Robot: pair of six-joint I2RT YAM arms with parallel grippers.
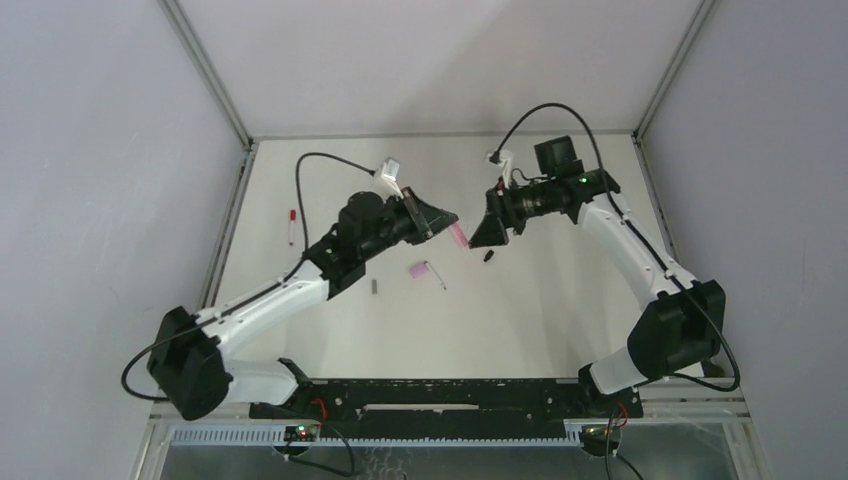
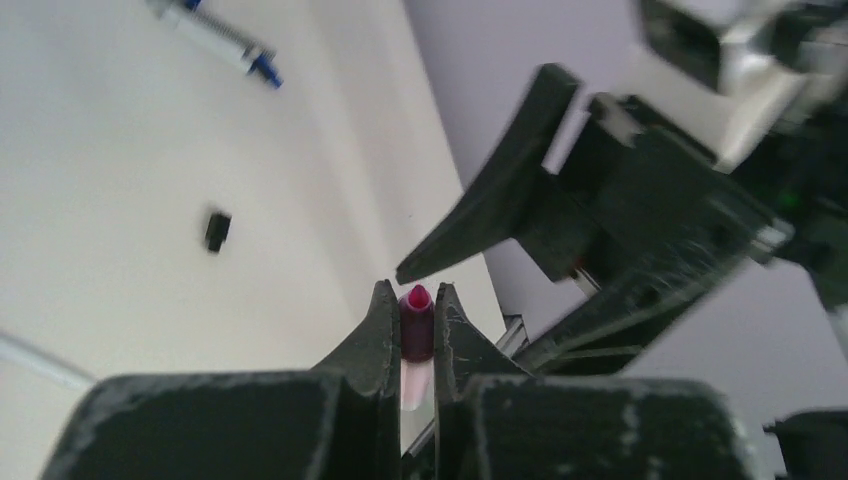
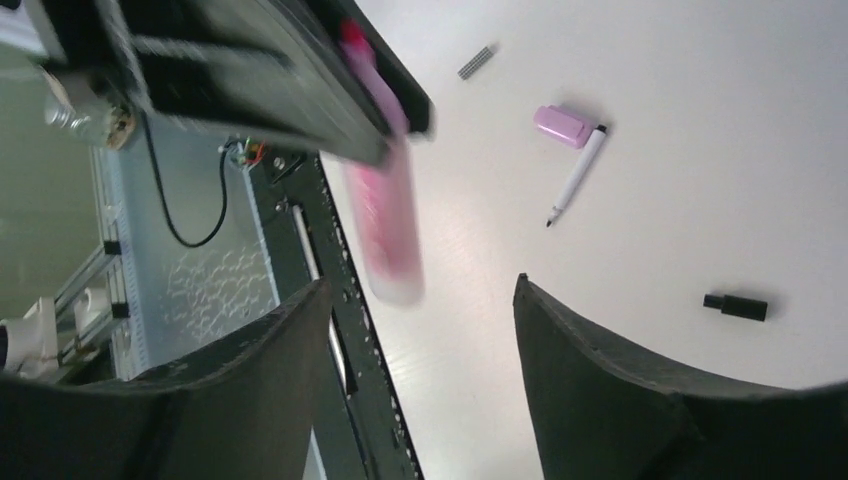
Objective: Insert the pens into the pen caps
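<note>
My left gripper [image 1: 447, 222] is shut on a pink pen [image 1: 459, 236], held above the table; in the left wrist view its pink tip shows between the fingers, and the right wrist view shows its long blurred body hanging out. My right gripper stands close to its right, part open, with nothing between its fingers. On the table lie a white pen [image 3: 578, 176] beside a pink eraser [image 3: 560, 124], a black cap [image 3: 734, 306], a small grey piece [image 3: 476, 62] and, at the far left, a red-and-white pen [image 1: 292, 227].
A blue-and-white item [image 2: 221, 45] shows in the left wrist view. The white table [image 1: 320, 330] is mostly clear toward the front; a black rail [image 1: 430, 395] runs along the front edge, with walls on both sides.
</note>
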